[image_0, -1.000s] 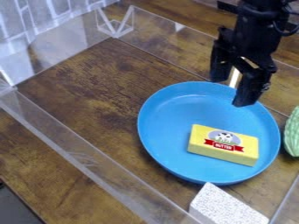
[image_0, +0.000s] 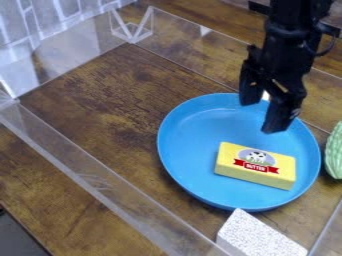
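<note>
My black gripper (image_0: 265, 107) hangs over the back part of a blue plate (image_0: 190, 140), with its two fingers apart and pointing down. A small pale object at the back rim of the plate is partly hidden behind the gripper. A yellow butter box (image_0: 255, 166) lies on the front right of the plate, below the gripper and apart from it.
A green object (image_0: 330, 150) sits at the right edge. A white speckled block (image_0: 261, 235) lies at the front. Clear walls border the wooden surface (image_0: 87, 115), whose left part is clear.
The gripper has shifted slightly downward and toward the front over the plate. The butter box and plate have not moved.
</note>
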